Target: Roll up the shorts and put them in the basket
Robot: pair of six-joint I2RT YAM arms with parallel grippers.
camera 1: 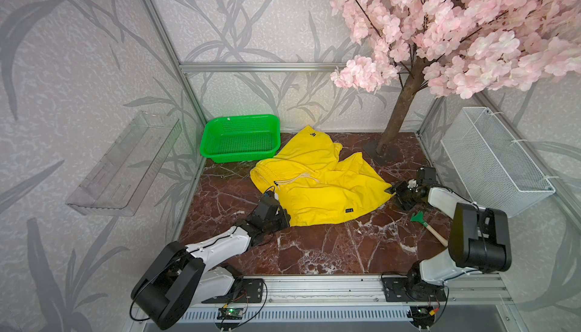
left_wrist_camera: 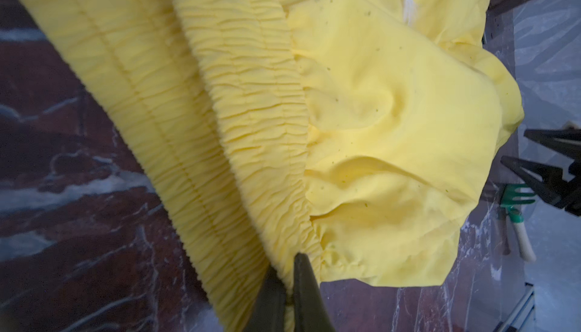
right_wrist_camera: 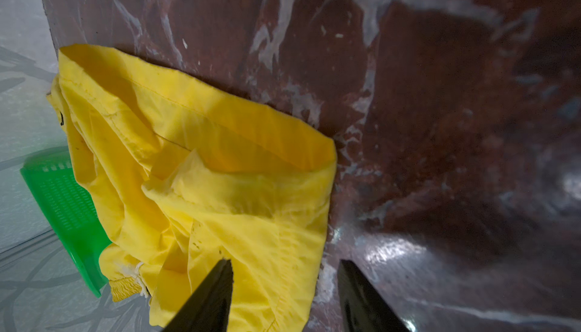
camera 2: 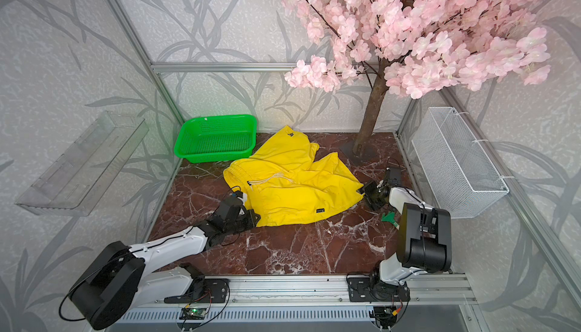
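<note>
The yellow shorts [camera 1: 326,186] lie spread and wrinkled across the middle of the dark red marble table, with their gathered waistband [left_wrist_camera: 260,102] toward the left. At the near corner of that waistband, my left gripper is shut on a fold of the cloth, which shows between its fingers. My right gripper stands open over the leg hem at the right end. A corner of that hem [right_wrist_camera: 290,241] fills part of the gap between its fingers, not clasped. From above, the right fingertips [camera 1: 392,189] reach the cloth's right point.
A green basket [camera 1: 205,144] stands behind the shorts on the left. A small green-headed hand fork [camera 1: 434,232] lies near the right arm. The tree trunk [camera 1: 400,111] rises at the back right. Bare marble [camera 1: 339,250] lies in front.
</note>
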